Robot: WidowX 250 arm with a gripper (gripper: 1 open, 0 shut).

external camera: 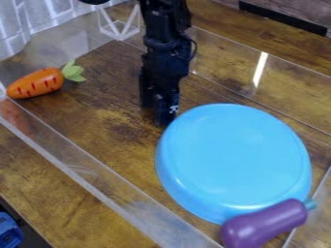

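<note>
My black gripper (159, 102) hangs down from the top centre, low over the wooden table, just behind a large blue round lid or plate (233, 160). Its fingertips are dark against the wood and partly hard to make out, so whether they are open or shut is unclear. An orange toy carrot (37, 83) with a green top lies at the left. A purple toy eggplant (258, 226) lies at the bottom right, against the blue object's edge.
The wooden table (91, 145) has free room at the centre left and back right. Clear edging strips run along the left, and a small blue item (8, 232) sits at the lower left corner.
</note>
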